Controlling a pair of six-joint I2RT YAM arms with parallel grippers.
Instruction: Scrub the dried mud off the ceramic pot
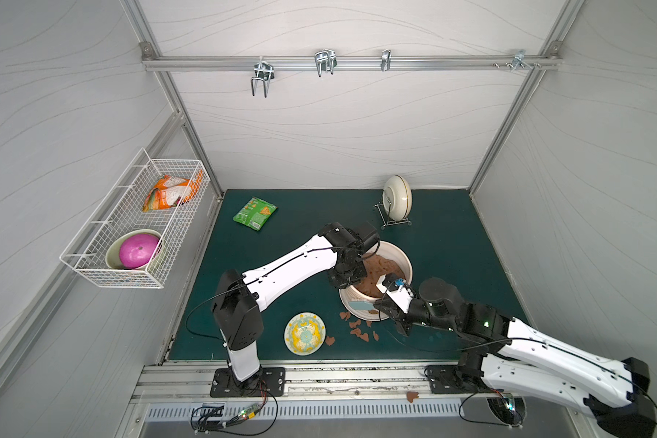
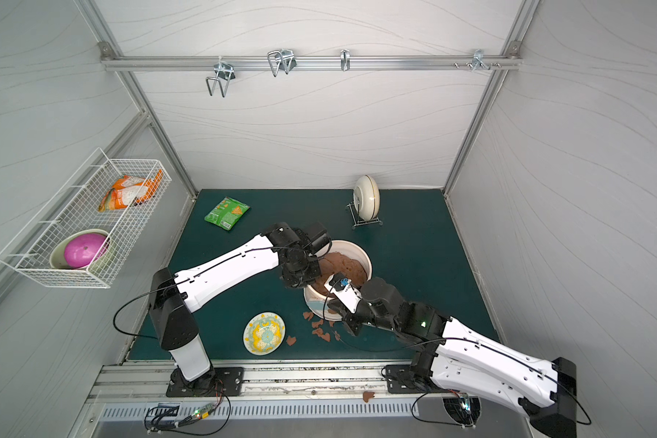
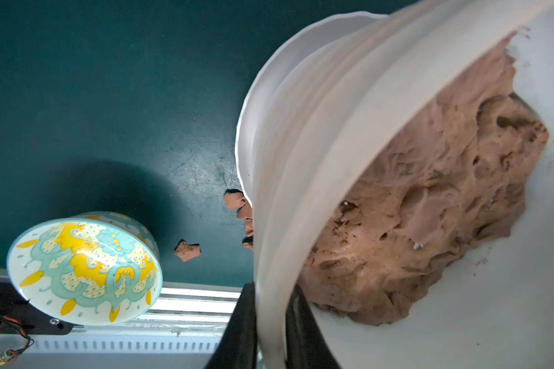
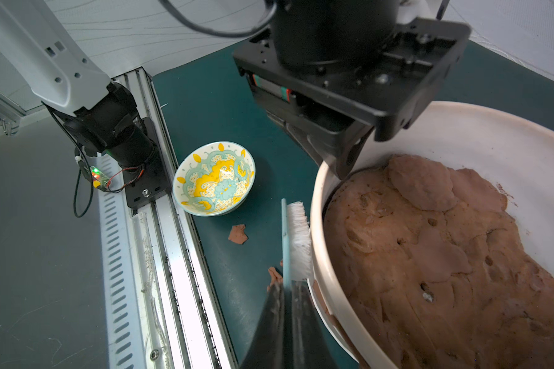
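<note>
The white ceramic pot (image 4: 529,141) holds a lumpy mass of brown mud (image 4: 424,258) and stands on a saucer (image 3: 255,98). My left gripper straddles the pot's rim, its fingers on either side of the wall; whether they grip it is unclear. My right gripper is shut on a light-blue brush (image 4: 296,240), held beside the pot's outer wall with white bristles facing it.
A patterned bowl (image 1: 304,333) and several mud flakes (image 4: 237,233) lie near the front edge. A green packet (image 1: 254,213) and plates in a rack (image 1: 396,198) are at the back. A wire basket (image 1: 109,241) hangs left. The right side is clear.
</note>
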